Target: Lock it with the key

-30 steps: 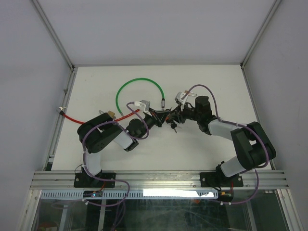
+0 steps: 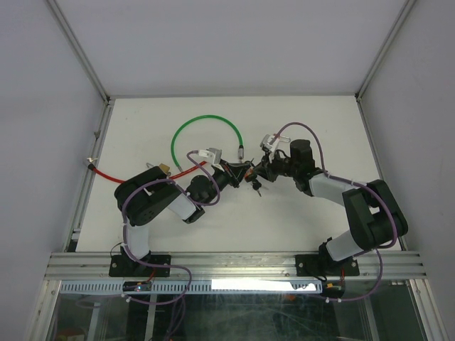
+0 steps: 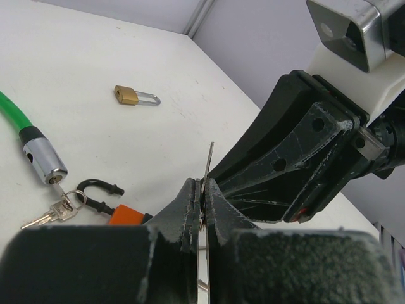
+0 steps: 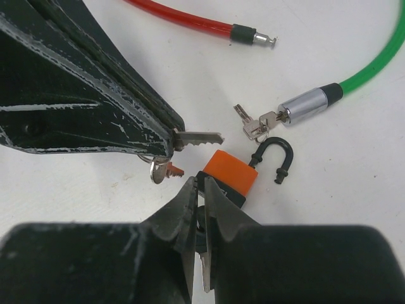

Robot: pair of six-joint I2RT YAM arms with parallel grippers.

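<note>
My left gripper is shut on a key, whose toothed blade sticks out sideways in the right wrist view, with a ring and a smaller key hanging below. My right gripper is shut in front of it, over the padlock area; what it holds is hard to tell. An orange padlock with a black open shackle lies beneath the grippers, a dark piece with a silver key blade below it, partly hidden by my right fingers.
A green cable lock with keys lies nearby, as does a red cable. A brass padlock lies apart on the white table. The table's right side is clear.
My right gripper has moved slightly to the right, away from the left one. The left arm appears still.
</note>
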